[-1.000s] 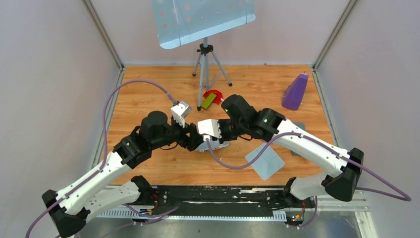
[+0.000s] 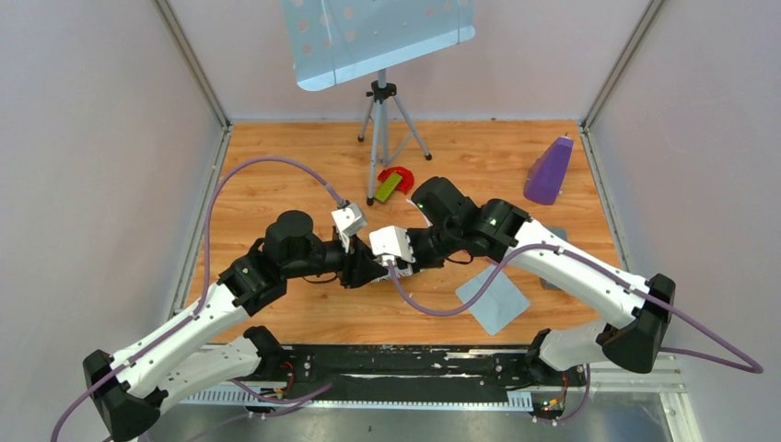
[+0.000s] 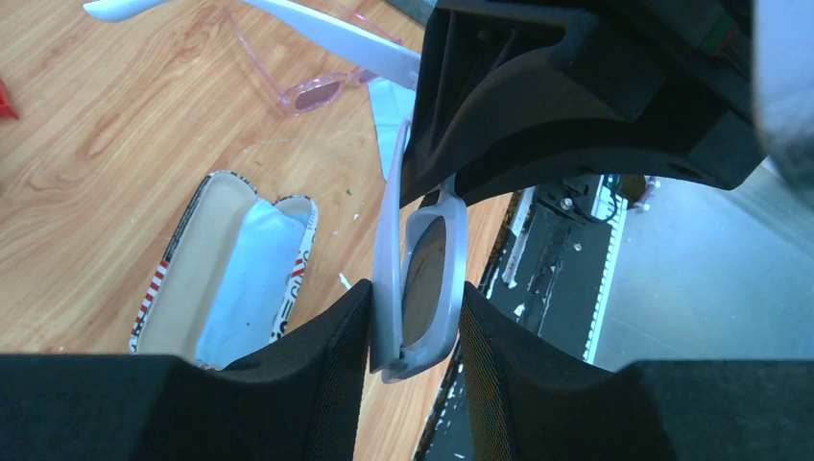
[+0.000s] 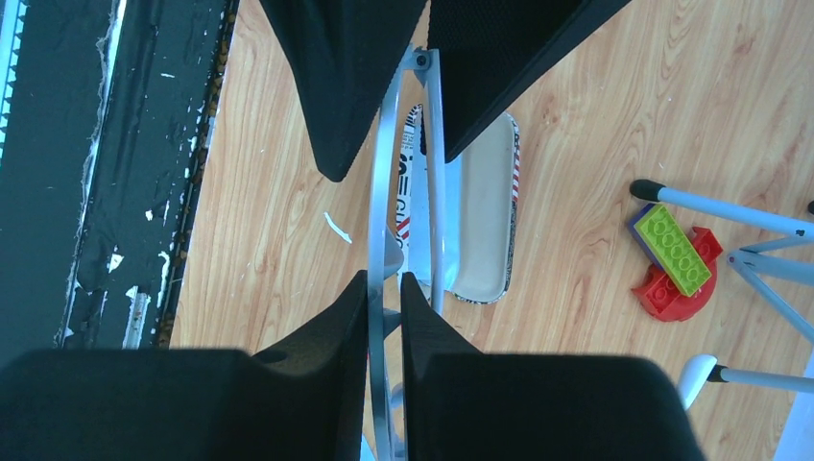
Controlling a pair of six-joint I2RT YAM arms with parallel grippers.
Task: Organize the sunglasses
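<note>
The pale blue-white sunglasses [image 3: 449, 327] hang in the air between my two grippers. In the right wrist view my right gripper is shut on their frame. My left gripper has its fingers apart, one on either side of the far end of the sunglasses; contact cannot be told. One temple [image 3: 336, 38] sticks out to the upper left in the left wrist view. Below lies the open glasses case [image 3: 158, 288], a blue cloth [image 3: 245, 279] inside it. Pink sunglasses [image 3: 317, 93] rest on the table. From above, the arms hide the held sunglasses.
A light blue cloth [image 2: 495, 299] lies flat right of centre. Behind the grippers are a tripod stand [image 2: 383, 120] and red and green toy blocks [image 2: 390, 187]. The purple cone-like object [image 2: 549, 170] stands at the back right. The table's left side is clear.
My left arm has moved slightly right, bringing its gripper up to the far end of the sunglasses. The right arm has barely moved.
</note>
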